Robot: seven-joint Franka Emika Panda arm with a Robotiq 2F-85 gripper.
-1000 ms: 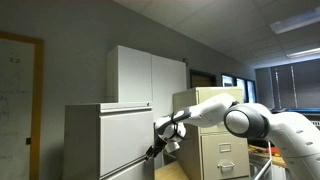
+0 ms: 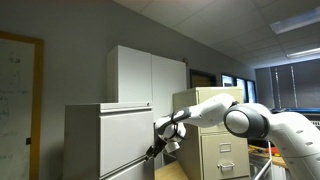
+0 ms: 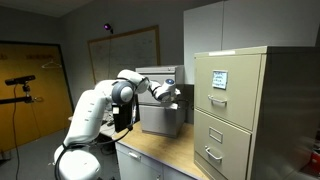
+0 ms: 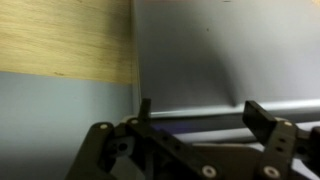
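A grey cabinet with drawers [image 2: 110, 130] stands beside my gripper [image 2: 152, 154] in exterior view 1. From the other side, exterior view 2 shows the same grey cabinet [image 3: 162, 118] with the arm's wrist [image 3: 163, 88] in front of its face. In the wrist view, my gripper is open, its two dark fingertips well apart. A smooth grey drawer front [image 4: 195, 55] lies beyond them, its pale lower edge crossing the gap. I see nothing held; whether a fingertip touches the drawer cannot be told.
A beige filing cabinet [image 3: 222, 110] with handles stands to the right in exterior view 2. Bare wooden counter [image 3: 175, 148] lies between the two cabinets. A tall white cupboard [image 2: 135, 75] rises behind.
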